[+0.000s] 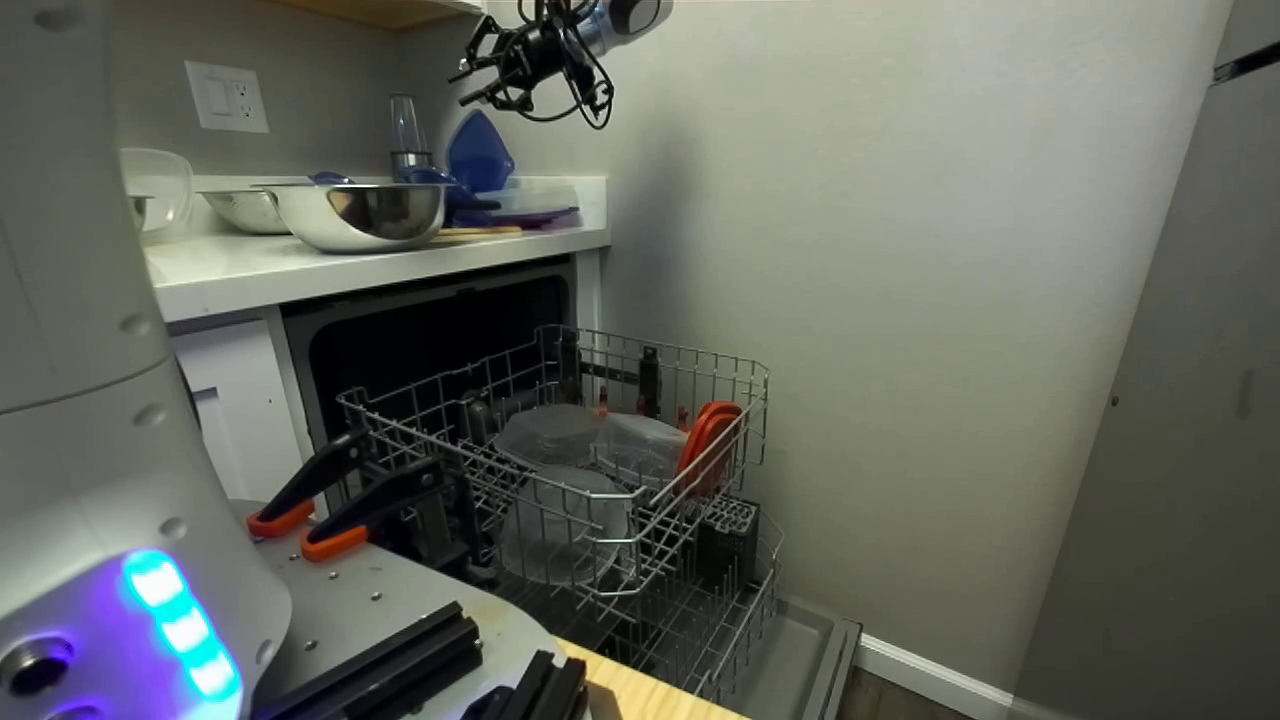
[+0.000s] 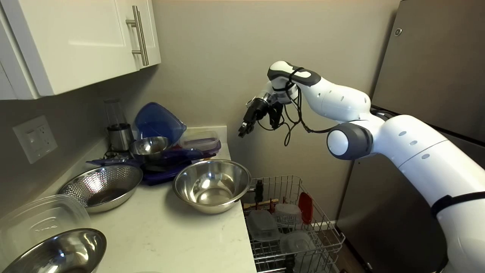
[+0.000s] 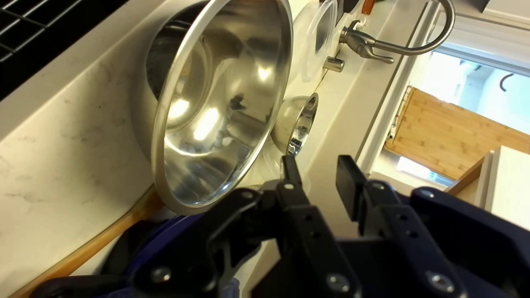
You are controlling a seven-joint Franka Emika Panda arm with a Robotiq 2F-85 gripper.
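Observation:
My black gripper is partly open, with a gap between its two fingers and nothing in it. It hangs in the air above the counter's far end, near the back wall. A large steel bowl (image 2: 211,185) sits upright at the counter's right edge, below and to the left of the gripper (image 2: 243,131) in exterior view 2. Seen from the wrist, the same bowl (image 3: 226,114) appears to the left of the fingers, apart from them.
A colander (image 2: 102,189), another steel bowl (image 2: 59,254) and blue lids (image 2: 159,122) also occupy the counter. Below its edge, the dishwasher's upper rack (image 1: 672,360) is pulled out, holding clear containers (image 1: 552,434) and a red item (image 1: 710,442). Free counter lies in front of the large bowl.

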